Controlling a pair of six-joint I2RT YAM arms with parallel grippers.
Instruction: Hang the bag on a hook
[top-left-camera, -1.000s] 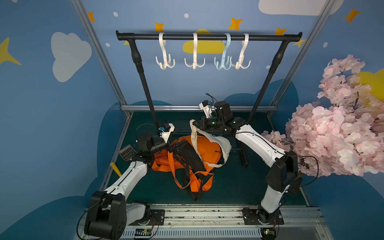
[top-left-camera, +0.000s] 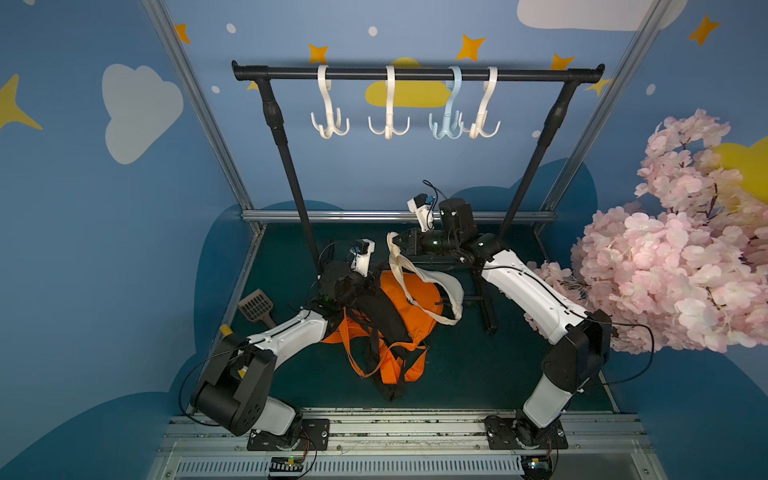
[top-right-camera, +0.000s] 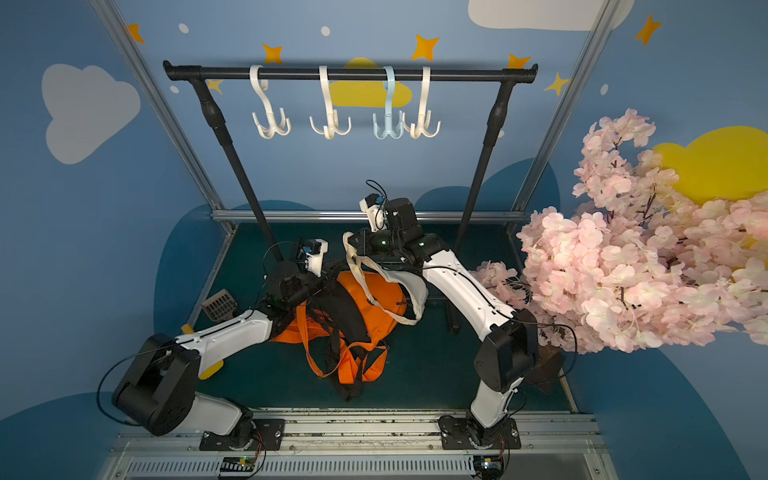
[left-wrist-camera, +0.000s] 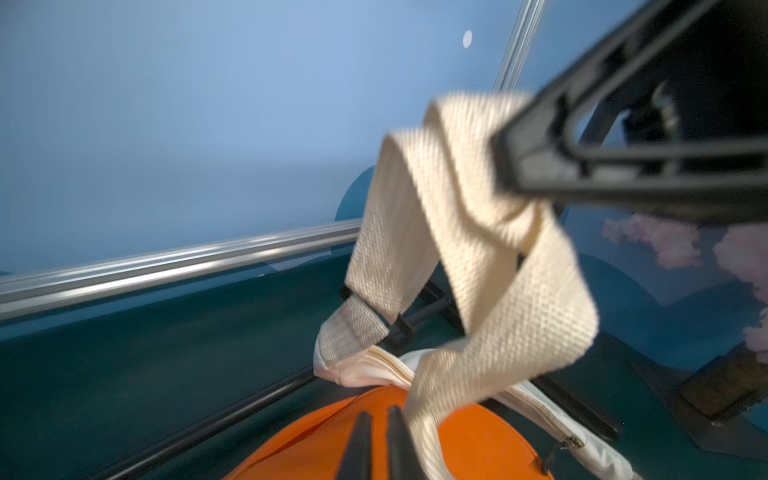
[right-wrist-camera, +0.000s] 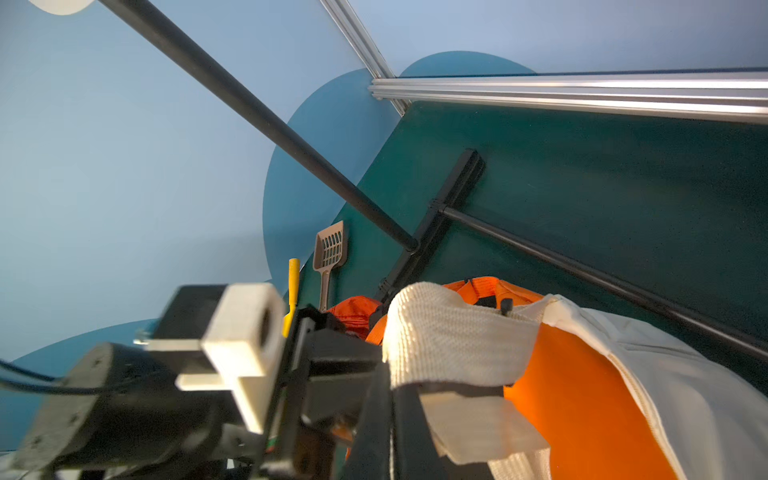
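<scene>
A white bag lies on an orange and black backpack. Its cream strap is lifted in my right gripper, which is shut on it. My left gripper is shut, just below and beside the hanging strap, with nothing clearly between its fingers. Four hooks hang from the black rail: three white, one of them the middle white hook, and one pale blue hook, all empty.
Black rack legs stand either side. A scoop and a yellow-handled tool lie at the left. Pink blossom fills the right side.
My left gripper has moved right and toward the strap. My right gripper has risen slightly and moved a little right, raising the strap.
</scene>
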